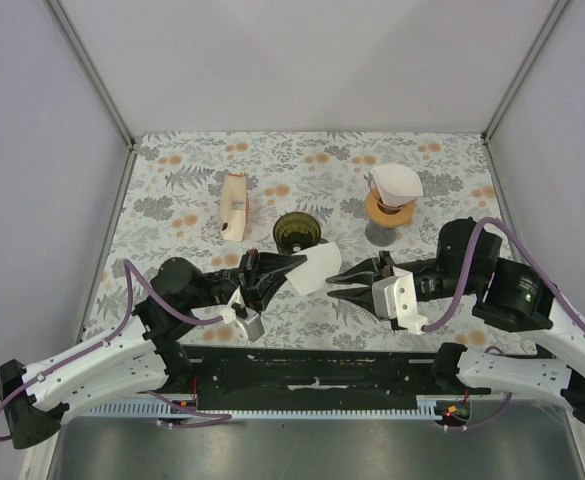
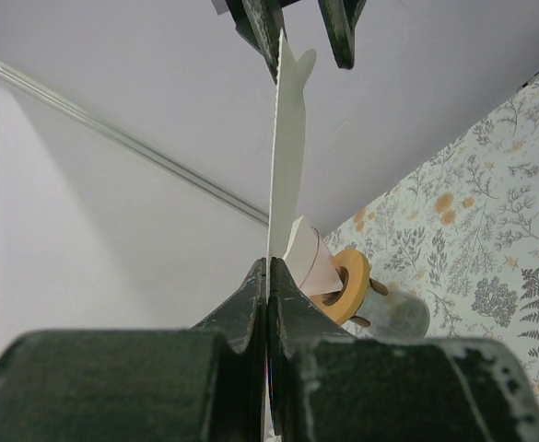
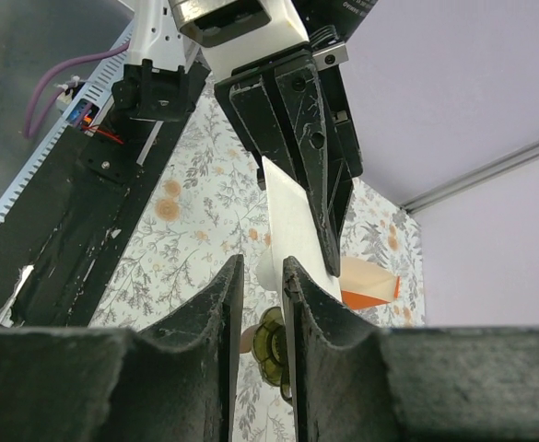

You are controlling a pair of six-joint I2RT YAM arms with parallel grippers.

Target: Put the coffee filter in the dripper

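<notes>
A white paper filter is held in my left gripper, which is shut on it; in the left wrist view the filter stands on edge between the fingertips. My right gripper is part open at the filter's right side; in the right wrist view its fingertips are close around the filter's near edge. The dark green dripper stands just behind, partly hidden by the filter in the right wrist view.
An orange ring stand over a clear container carries a white filter stack at back right. An open paper packet lies left of the dripper. The back of the patterned surface is mostly clear, bordered by pale walls.
</notes>
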